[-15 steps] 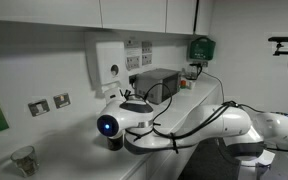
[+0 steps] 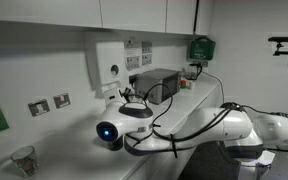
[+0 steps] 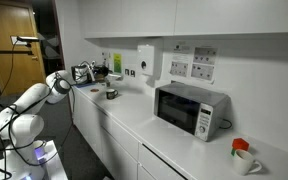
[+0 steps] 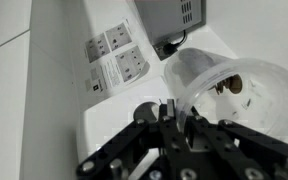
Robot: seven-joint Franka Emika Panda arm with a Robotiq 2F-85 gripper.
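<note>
In the wrist view my gripper is shut on the near rim of a pale, round, cup-like container (image 4: pixel 276 83). Small brown bits (image 4: pixel 234 83) show within its ring, though what they are is unclear. The fingertips are partly covered by the rim. From the first exterior view, the white arm (image 2: pixel 139 126) reaches over the counter toward the wall, its gripper mostly hidden behind the wrist. A dark mug (image 3: pixel 111 95) stands on the counter in the second exterior view, beneath the arm.
A white wall dispenser (image 2: pixel 105 50) hangs close to the gripper, with sockets (image 4: pixel 114 38) beside it. Farther along sits a microwave (image 3: pixel 189 109). A clear glass (image 2: pixel 25 160) stands near the counter's left end. Counter between mug and microwave is clear.
The arm's wrist has sunk slightly in the first exterior view and now covers more of the dark mug beneath it. The glass and microwave have not moved.
</note>
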